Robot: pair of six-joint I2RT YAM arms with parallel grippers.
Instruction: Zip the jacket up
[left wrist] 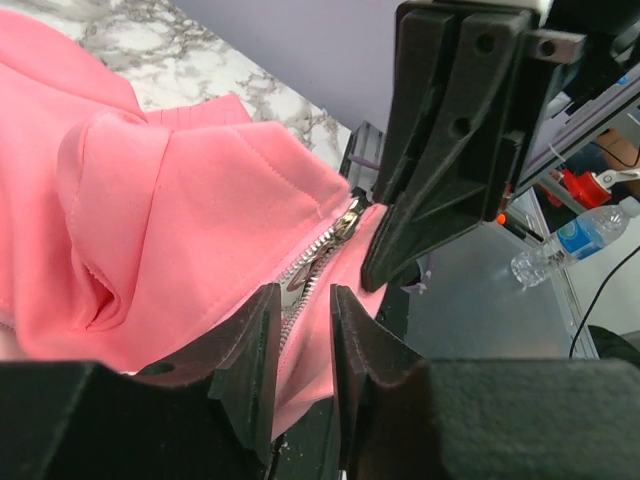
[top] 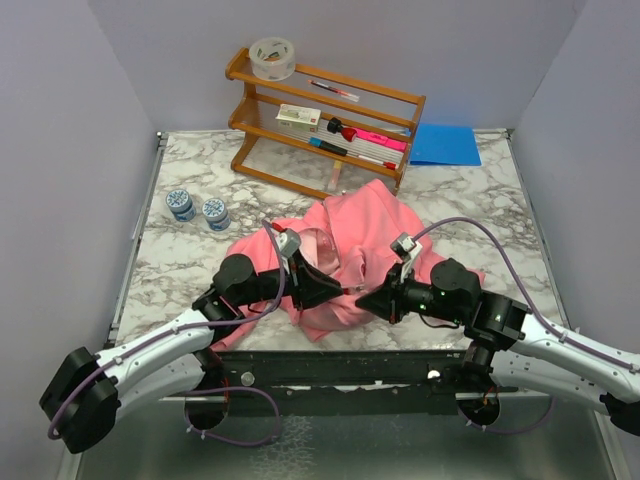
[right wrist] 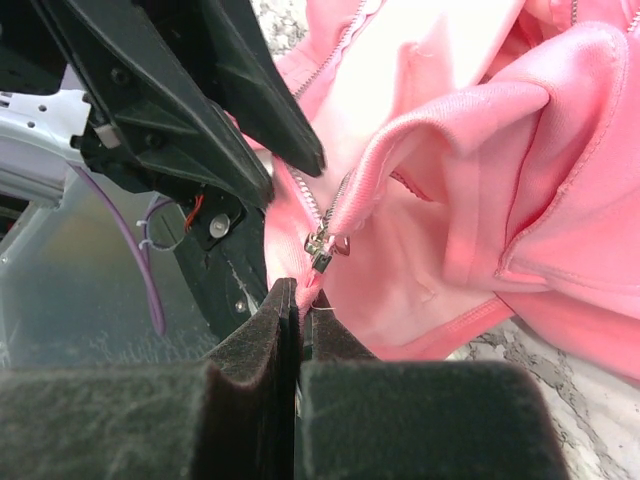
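Observation:
The pink jacket [top: 360,225] lies rumpled on the marble table. Its zipper [left wrist: 305,265], with a metal slider [right wrist: 320,250] at the lower end, is held up between my grippers. My right gripper is shut at the zipper's bottom, just below the slider, on what looks like the pink fabric end. My left gripper is part open at the zipper track, facing the right gripper closely; whether cloth is held between its fingers is unclear.
A wooden rack [top: 325,100] with pens and a tape roll stands at the back, a blue folder [top: 445,145] beside it. Two small jars [top: 180,205] sit at the left. Bare marble surrounds the jacket.

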